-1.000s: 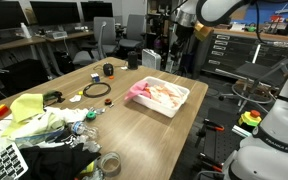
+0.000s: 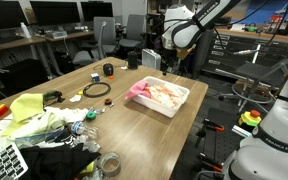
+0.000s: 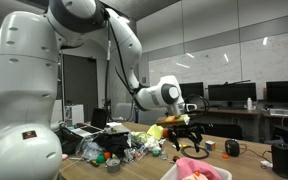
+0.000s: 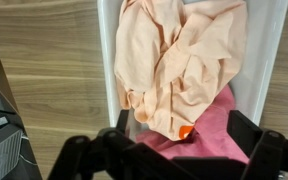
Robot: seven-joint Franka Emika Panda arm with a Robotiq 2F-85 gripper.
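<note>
A white bin (image 2: 176,110) sits toward the right side of the wooden table. Inside it, peach cloth (image 4: 189,65) lies crumpled in the wrist view, with a pink cloth (image 4: 216,122) beside it and partly under it. A small orange patch (image 4: 186,131) shows where the two meet. My gripper is open over the bin, its dark fingers wide apart on either side of the cloths, with nothing held. In exterior view 2 the gripper (image 3: 189,150) hangs above the bin, and the pink cloth (image 3: 196,170) shows below it.
Clothes and clutter, including a yellow cloth (image 2: 26,107) and dark fabric (image 2: 59,160), cover the table's left side. A coiled black cable (image 2: 97,89) and a black mug (image 2: 108,70) lie behind. Bare wood (image 2: 139,135) is free in front of the bin.
The white arm has come lower and swung slightly in exterior view 1, its wrist shifting a little left. The bin and cloths look unmoved.
</note>
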